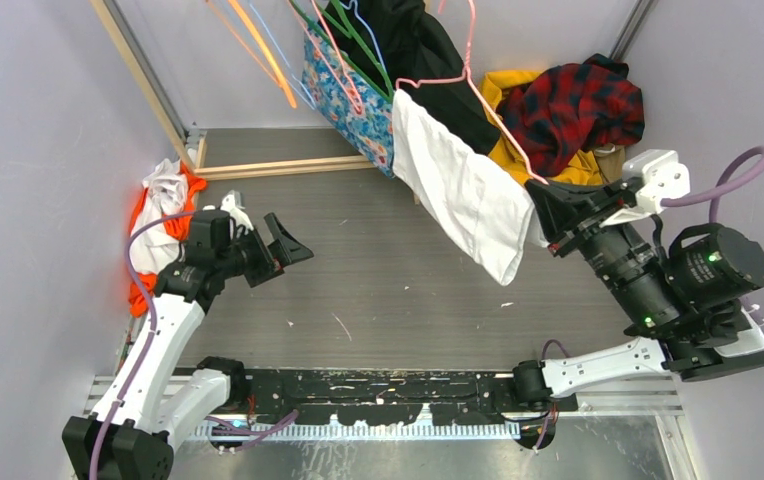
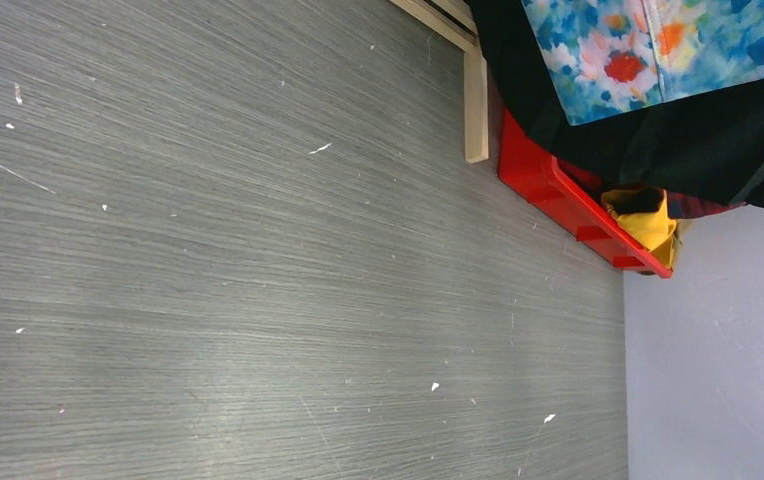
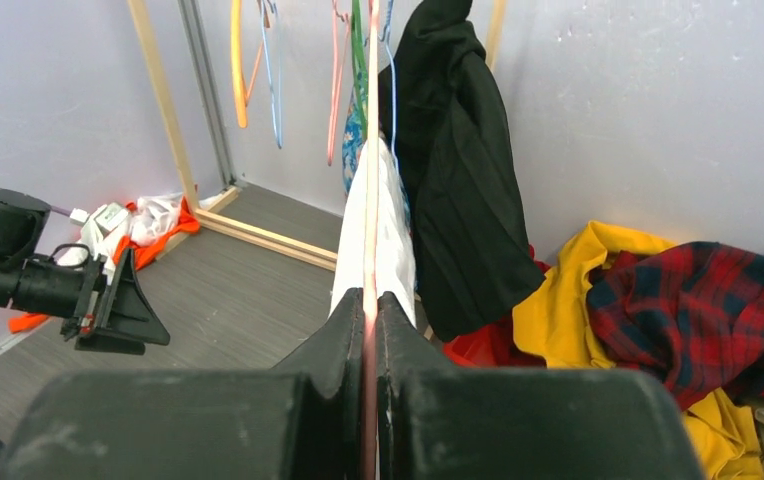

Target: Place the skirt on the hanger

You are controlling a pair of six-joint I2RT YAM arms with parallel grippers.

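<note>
The white skirt (image 1: 468, 195) hangs spread from a pink hanger (image 1: 498, 118) in the top view. My right gripper (image 1: 543, 188) is shut on one end of that hanger, which carries the skirt with it. From the right wrist camera, the pink hanger (image 3: 371, 200) runs edge-on away from between the right fingers, the white skirt (image 3: 392, 235) beyond them. At the left, well away from the skirt, my left gripper (image 1: 293, 245) stands open and empty above the floor.
Orange, blue, pink and green hangers hang at the back, with a blue floral garment (image 1: 343, 100) and a black garment (image 1: 428, 70). Yellow and plaid clothes (image 1: 583, 115) fill a red bin (image 2: 578, 215). White and orange cloth (image 1: 161, 200) lies at the left wall. The mid-floor is clear.
</note>
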